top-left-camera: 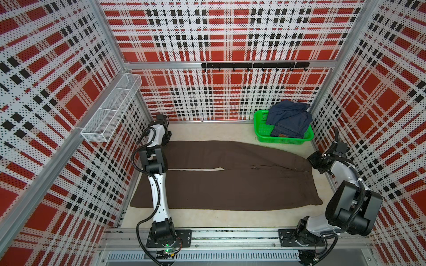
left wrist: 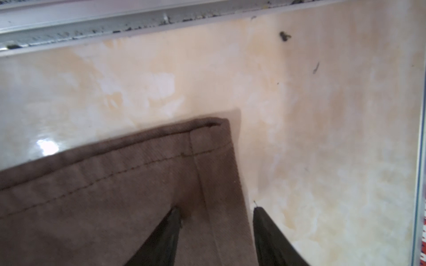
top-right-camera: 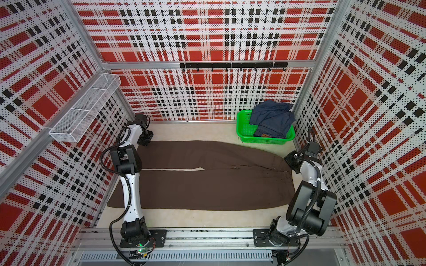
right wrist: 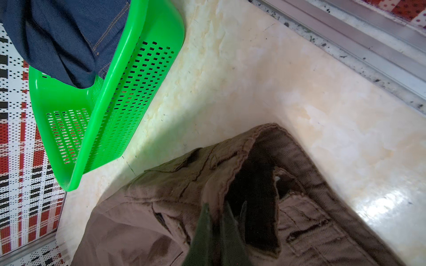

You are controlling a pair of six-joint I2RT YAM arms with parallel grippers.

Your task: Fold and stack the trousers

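Note:
Brown trousers lie spread lengthwise over the table, legs to the left and waist to the right. In the left wrist view, a leg's hemmed corner shows beneath my left gripper. Its fingers stand apart, one over the cloth and the other by the fabric's side edge; whether they touch it I cannot tell. At the waist end, my right gripper is shut on the waistband edge, which stands raised so that the dark waist opening shows beside the fingers.
A green basket at the back right holds folded dark blue trousers. A white wire rack hangs on the left wall. Bare table shows along the back and in a front strip.

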